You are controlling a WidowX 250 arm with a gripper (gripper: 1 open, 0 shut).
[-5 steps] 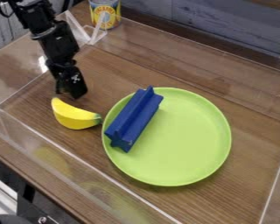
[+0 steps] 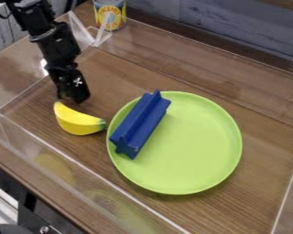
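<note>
My black gripper (image 2: 72, 91) hangs at the left over the wooden table, its fingertips low, just above and behind a yellow banana (image 2: 78, 120). The detail of its fingers is dark and small, with nothing visible held between them. The banana lies left of a large green plate (image 2: 192, 155), on whose left part rests a long blue block (image 2: 140, 123).
A can (image 2: 110, 14) stands at the back edge near a pale strap or clear piece. A wooden wall runs along the back. The table (image 2: 222, 73) is clear behind and right of the plate. Clear edging runs along the near left side.
The gripper has shifted very slightly; the banana, blue block and plate stay where they were.
</note>
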